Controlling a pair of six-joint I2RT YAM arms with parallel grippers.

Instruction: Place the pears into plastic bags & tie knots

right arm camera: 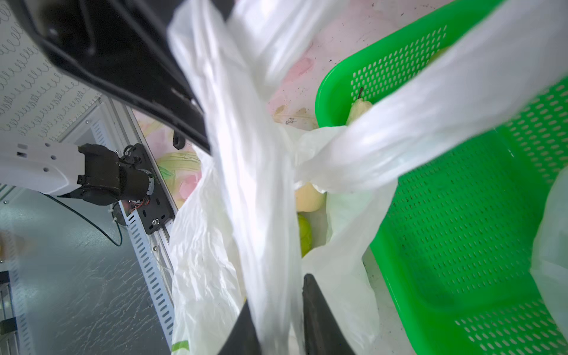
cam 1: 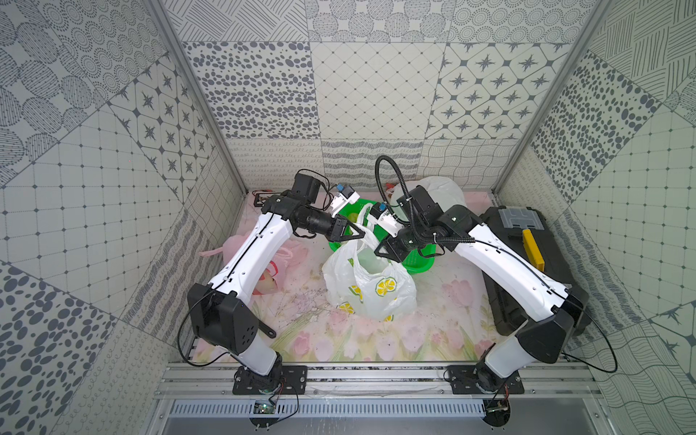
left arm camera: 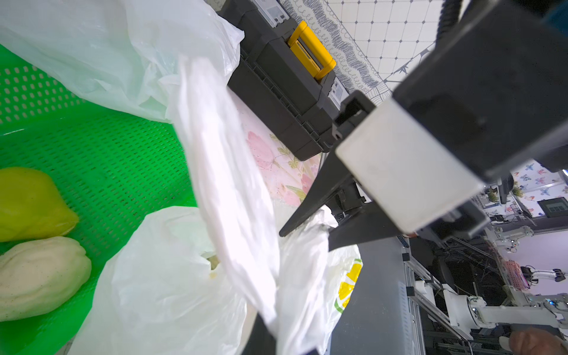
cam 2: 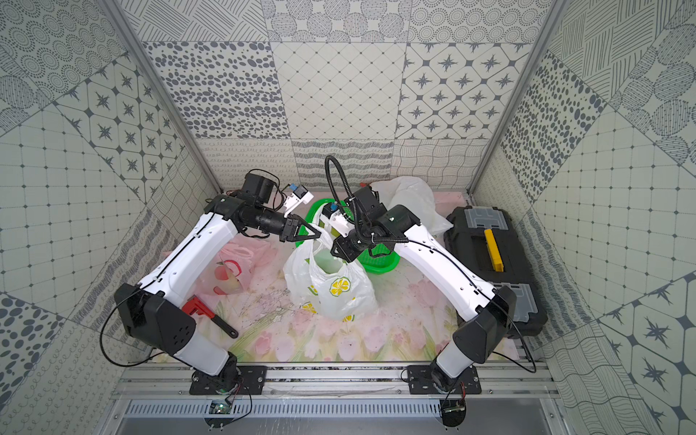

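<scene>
A white plastic bag with yellow lemon prints (cam 1: 377,293) stands upright at the table's middle. Inside its mouth show a pale pear (right arm camera: 310,198) and a green pear (right arm camera: 304,233). My left gripper (cam 1: 361,233) is over the bag's left side, its fingers shut; a twisted white handle (left arm camera: 227,171) runs down across its fingertips, and whether they pinch it is hidden. At the right of the mouth, my right gripper has its fingers part open, bag plastic lying between them. Another handle strip (right arm camera: 426,112) stretches across the right wrist view.
Behind the bag is a green basket (right arm camera: 396,290) holding several pears, among them a yellow-green one (left arm camera: 32,204) and a pale one (left arm camera: 41,278). A white bag (cam 2: 413,199) lies beyond it, a pink bag (cam 2: 228,272) and red-black tool (cam 2: 210,317) at left, a black toolbox (cam 2: 500,272) at right.
</scene>
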